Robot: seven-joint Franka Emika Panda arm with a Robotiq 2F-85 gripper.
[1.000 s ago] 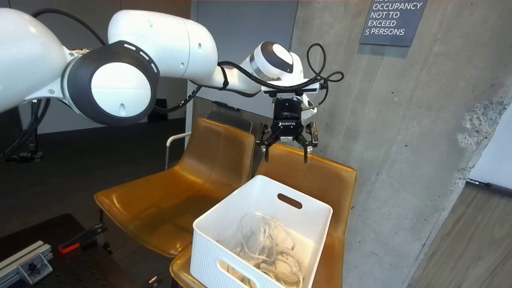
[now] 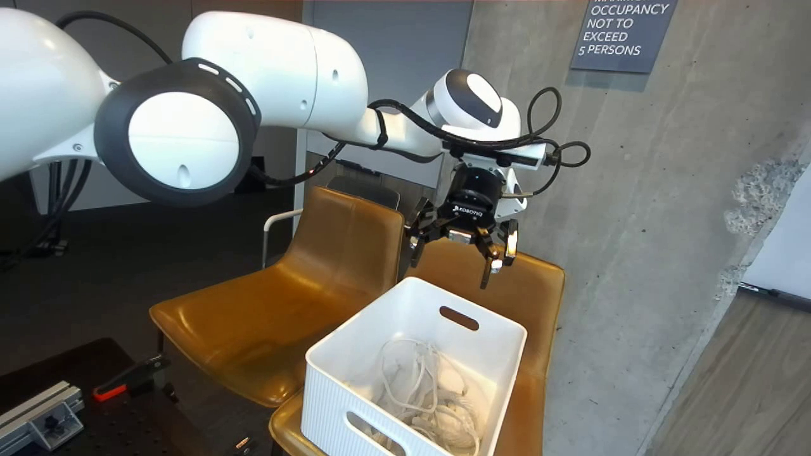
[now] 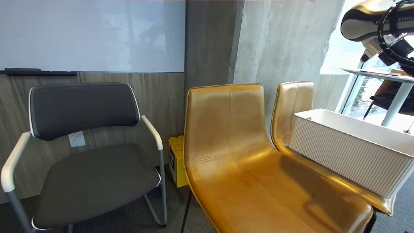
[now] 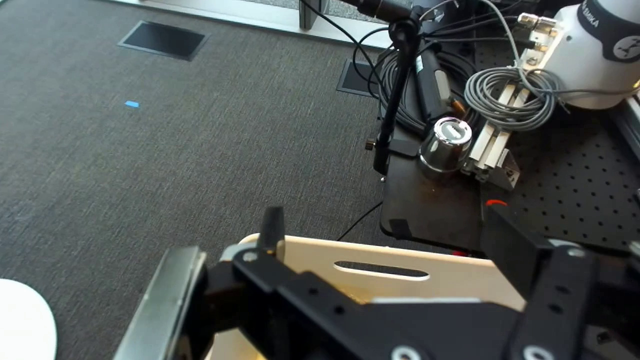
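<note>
In exterior view 1 my gripper [image 2: 450, 272] hangs above the far end of a white ribbed bin [image 2: 346, 395], its fingers apart and empty. Whitish cords [image 2: 426, 387] lie in a tangle on the bin's floor. The bin rests on the seat of a brown chair. From the wrist view, my gripper spreads wide over the bin's wall [image 4: 306, 252], which has a slot handle; the cords are hidden there. Exterior view 2 shows the bin [image 3: 341, 153] from the side, with its inside contents out of sight and the gripper partly in frame at the right edge.
A second brown chair [image 2: 243, 327] stands beside the bin, its seat bare. Behind rises a concrete wall [image 2: 646, 228]. A black worktable [image 4: 432, 210] carries coiled cables [image 4: 513, 99], a metal cylinder [image 4: 445, 147] and a stand. A grey armchair [image 3: 93, 174] stands farther off.
My gripper has shifted right and slightly down in exterior view 1, and is now tilted and turned. It was open before as well. Bin and cords look unmoved.
</note>
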